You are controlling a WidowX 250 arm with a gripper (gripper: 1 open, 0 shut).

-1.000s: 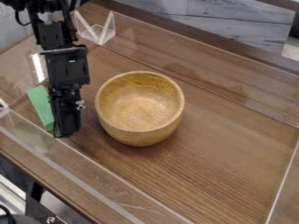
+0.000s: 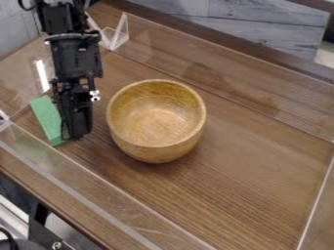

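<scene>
A black robot gripper [image 2: 76, 125] hangs down at the left side of the wooden table, just left of a tan wooden bowl [image 2: 156, 137]. Its fingers look shut, and nothing clearly shows between them. A green object [image 2: 50, 119] lies behind the fingers on the left, partly hidden by them; whether the gripper touches it I cannot tell.
The table [image 2: 235, 195] is clear to the right and front of the bowl. A pale wall or board [image 2: 248, 24] runs along the back. Thin white items stand at the left and upper left.
My gripper has risen slightly over the last second. The bowl and the green object look unmoved.
</scene>
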